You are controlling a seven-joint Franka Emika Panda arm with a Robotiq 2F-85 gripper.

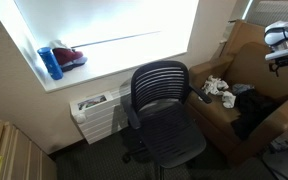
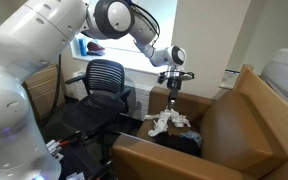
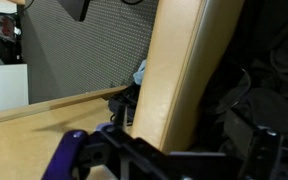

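Observation:
My gripper hangs above the brown couch, clear of the cloth on its seat. In the wrist view its black fingers stand wide apart with nothing between them, so it is open. White crumpled cloth lies on the seat towards the window end. Beside it is a heap of dark cloth, below and apart from the gripper. Dark fabric also fills the right side of the wrist view, past a tan couch edge.
A black office chair stands in front of the window, close to the couch. The couch's back and arms rise around the seat. On the windowsill are a blue bottle and a dark red item.

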